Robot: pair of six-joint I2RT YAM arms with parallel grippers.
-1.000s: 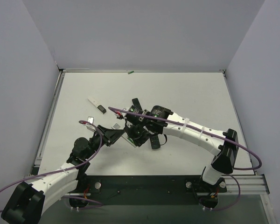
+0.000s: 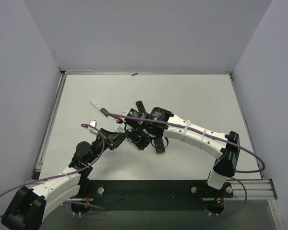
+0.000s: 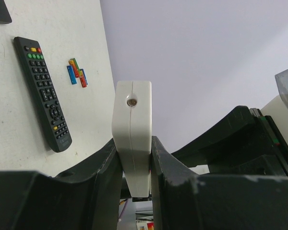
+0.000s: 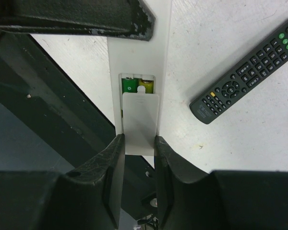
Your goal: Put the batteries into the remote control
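Note:
My left gripper is shut on a white remote (image 3: 132, 120), seen end-on in the left wrist view and held above the table. In the right wrist view the white remote (image 4: 137, 55) shows its back, with green (image 4: 130, 85) and yellow (image 4: 146, 85) batteries in the open upper part of its compartment. The battery cover (image 4: 140, 117) lies over the lower part, and my right gripper is shut on it at the cover's lower end. In the top view both grippers meet near the middle, partly hidden by the arms.
A black remote (image 3: 43, 93) lies on the table, with several coloured batteries (image 3: 77, 72) beside it. Another white remote (image 2: 97, 104) lies at the left in the top view. The back and right of the table (image 2: 197, 96) are clear.
The right arm has shifted slightly left toward my left gripper compared with a second ago. The left arm shows no visible movement.

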